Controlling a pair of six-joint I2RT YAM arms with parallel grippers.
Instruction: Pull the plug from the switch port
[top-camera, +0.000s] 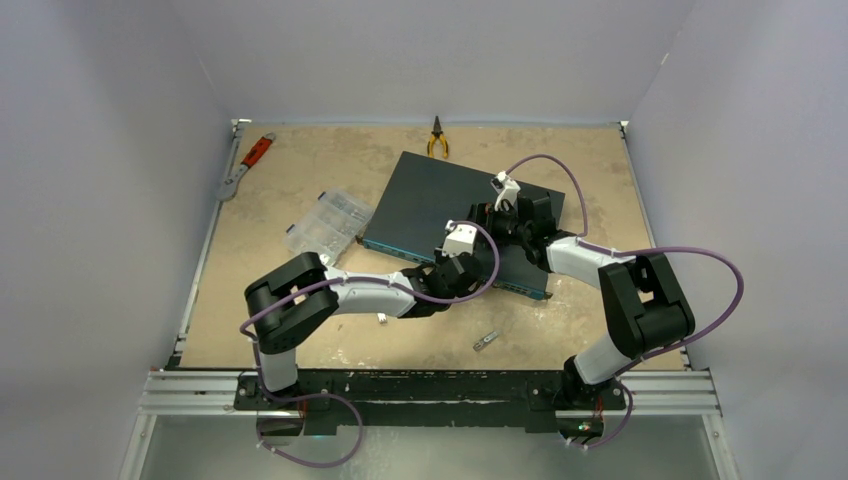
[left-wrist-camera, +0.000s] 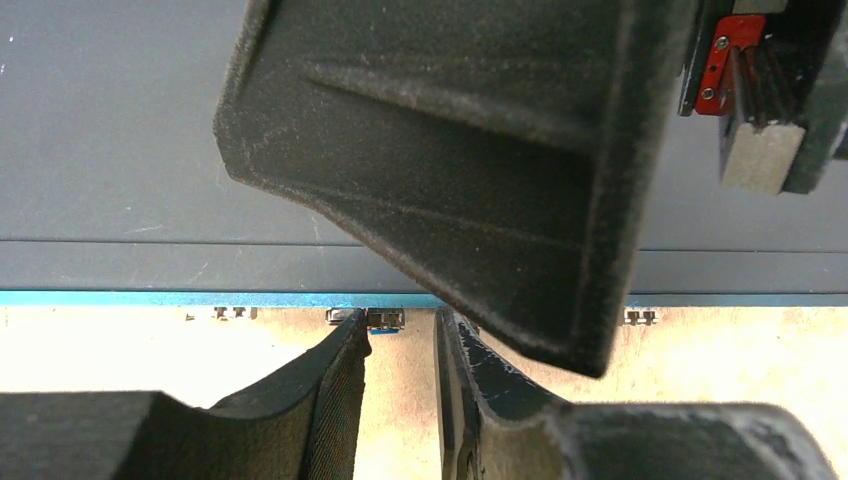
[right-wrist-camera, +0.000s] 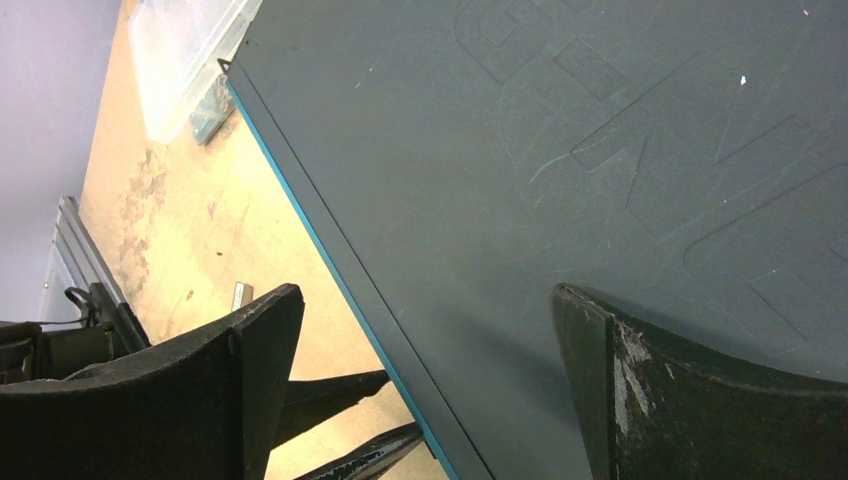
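Note:
The switch (top-camera: 425, 195) is a flat dark box with a blue front edge, lying askew on the table. In the left wrist view small metal fittings line that edge; one with a blue tab, perhaps the plug (left-wrist-camera: 385, 320), shows between the fingertips of my left gripper. Those fingertips stand apart, so the gripper is part open at the edge; contact with the fitting cannot be told. My right gripper is open over the switch's top, nothing between its fingers. One right finger (left-wrist-camera: 450, 150) looms large across the left wrist view.
Left of the switch lies a clear plastic box (top-camera: 330, 222). Yellow-handled pliers (top-camera: 437, 140) lie behind it, a red-handled tool (top-camera: 247, 165) at the far left. A small metal piece (top-camera: 486, 341) rests in front; the front table is mostly free.

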